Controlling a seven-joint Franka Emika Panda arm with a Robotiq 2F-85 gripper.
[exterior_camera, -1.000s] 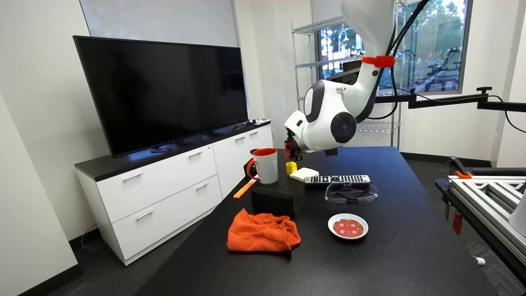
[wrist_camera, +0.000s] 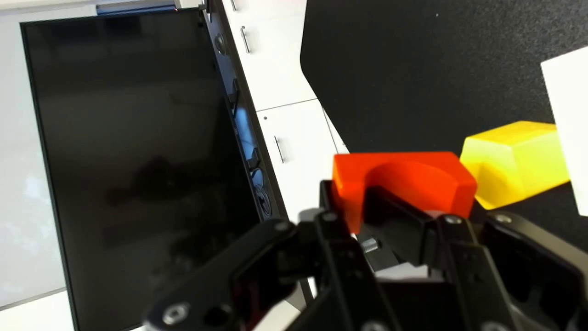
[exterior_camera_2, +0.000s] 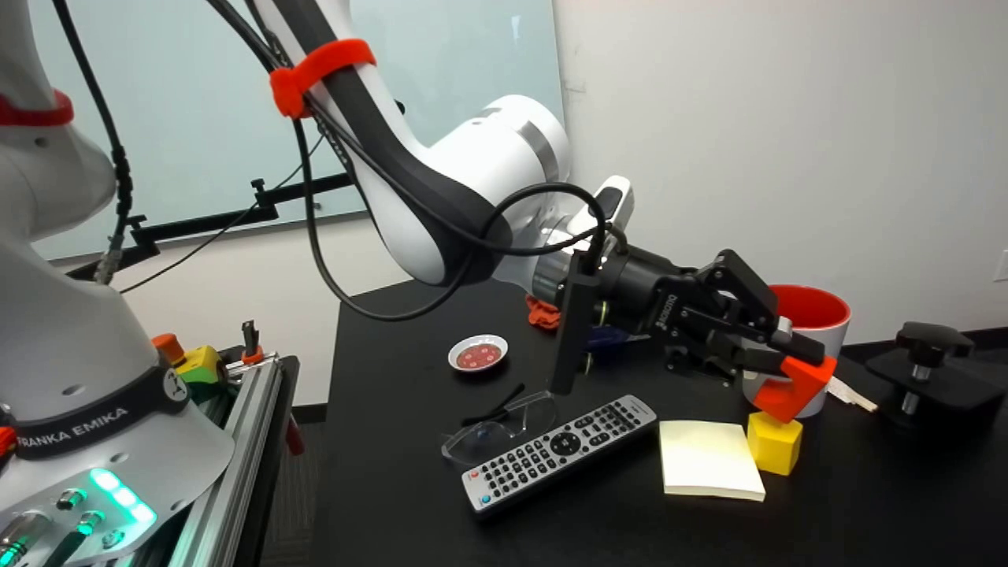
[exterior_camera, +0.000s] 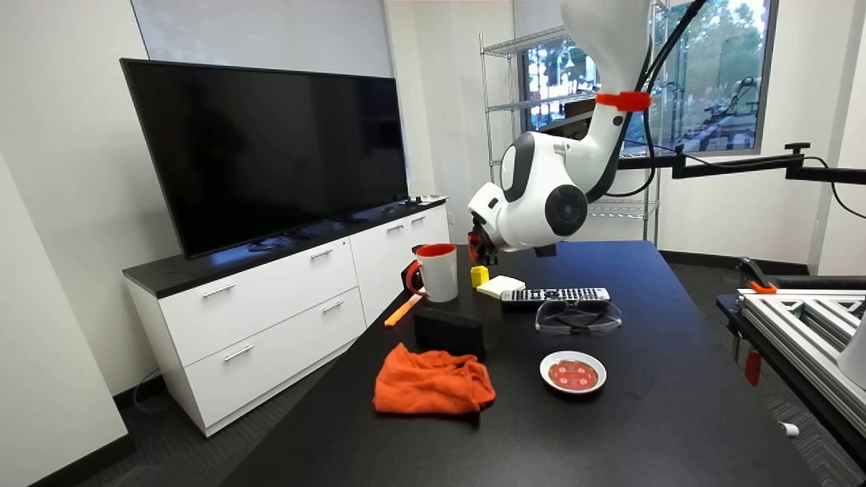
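My gripper [exterior_camera_2: 780, 359] is shut on an orange-red block [exterior_camera_2: 798, 387] with a curved notch in it. In the wrist view the same block [wrist_camera: 408, 176] shows between the dark fingers, one finger reaching into the notch. Close by the held block is a yellow block [exterior_camera_2: 775, 442] on the black table; the two overlap in exterior view 2, and whether they touch I cannot tell. From the wrist, the yellow block [wrist_camera: 515, 162] appears just right of the orange one. In exterior view 1 the gripper is small and partly hidden by the arm.
A white mug [exterior_camera: 439, 274] with a red inside stands near the blocks. Around lie a sticky-note pad [exterior_camera_2: 709, 458], a remote [exterior_camera_2: 557, 449], glasses [exterior_camera: 578, 316], a small dish [exterior_camera: 573, 373], an orange cloth [exterior_camera: 432, 381] and a black box [exterior_camera: 448, 331]. A black clamp [exterior_camera_2: 926, 364] sits at the table edge.
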